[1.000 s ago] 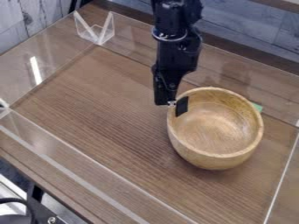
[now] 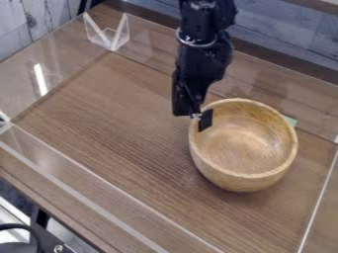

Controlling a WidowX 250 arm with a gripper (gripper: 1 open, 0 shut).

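A large tan wooden bowl (image 2: pixel 246 158) sits on the wooden table at the right. The dark robot gripper (image 2: pixel 191 117) reaches down from the top centre to the bowl's upper-left rim, its fingertips at or just over that rim. Whether anything is between the fingers is too small to tell.
The wooden table (image 2: pixel 106 148) is bare across its left and front. A small pale green item (image 2: pixel 290 121) lies behind the bowl at the right. Clear plastic pieces stand at the back left and left edge. A dark cable or object is at the bottom left.
The gripper has shifted very slightly at the bowl's rim; the bowl stays about in place.
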